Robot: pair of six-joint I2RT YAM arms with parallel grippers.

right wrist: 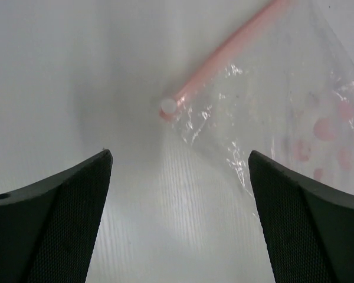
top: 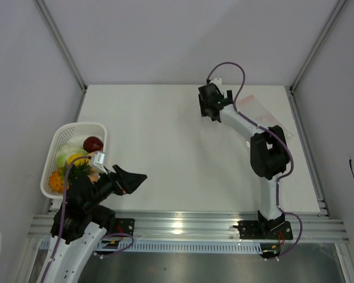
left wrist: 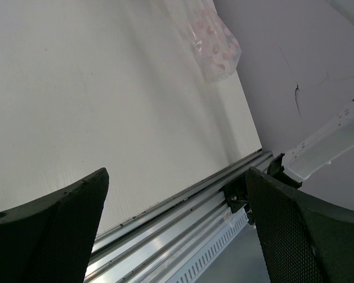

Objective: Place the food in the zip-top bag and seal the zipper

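Observation:
A clear zip top bag (top: 261,112) with a pink top strip lies flat near the far right corner. In the right wrist view, the bag (right wrist: 304,127) shows pink spots, and a pale round slider (right wrist: 169,106) sits at the near end of its pink zipper strip (right wrist: 221,58). My right gripper is open, empty, and left of the bag. At the lower left, my left gripper (top: 135,180) stands open beside the basket of food, holding nothing. Dark red food (top: 93,144), a yellow piece (top: 78,160) and an orange one (top: 56,181) lie in that basket.
The white basket (top: 52,154) stands at the table's left edge, partly covered by my left arm. Walls border the far and right sides, and a metal rail (top: 183,224) runs along the front. The white table's (top: 165,141) middle is clear.

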